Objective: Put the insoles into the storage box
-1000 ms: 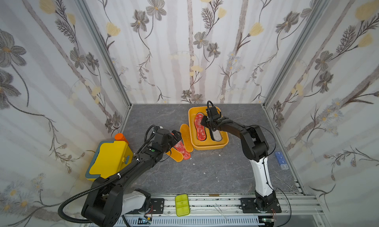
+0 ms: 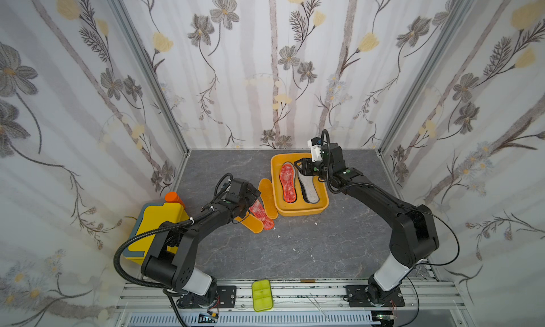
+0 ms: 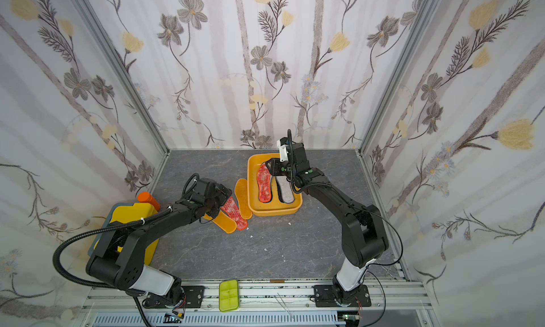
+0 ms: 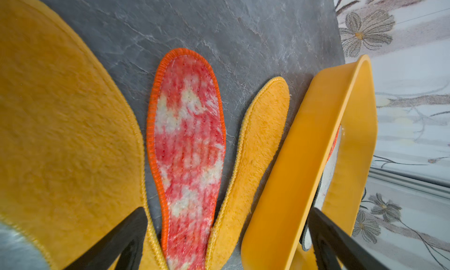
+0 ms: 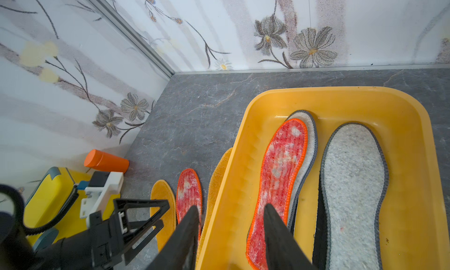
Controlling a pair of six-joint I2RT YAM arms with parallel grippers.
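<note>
In the orange box (image 2: 298,210) lie a red insole (image 5: 276,180) on a grey one, and a grey insole (image 5: 351,185) beside it. Left of the box, two orange insoles (image 4: 253,152) flank a red insole (image 4: 187,148) on the table. My left gripper hangs open over the near orange insole, holding nothing. My right gripper is raised above the box, fingers apart, nothing between them.
A yellow bin (image 2: 159,219) and an orange cylinder (image 5: 106,160) stand at the left. Grey table is clear at the back left and front.
My right arm has risen from the box and swung rightward. The left arm has shifted slightly, its elbow moving up and right. The insoles look unmoved.
</note>
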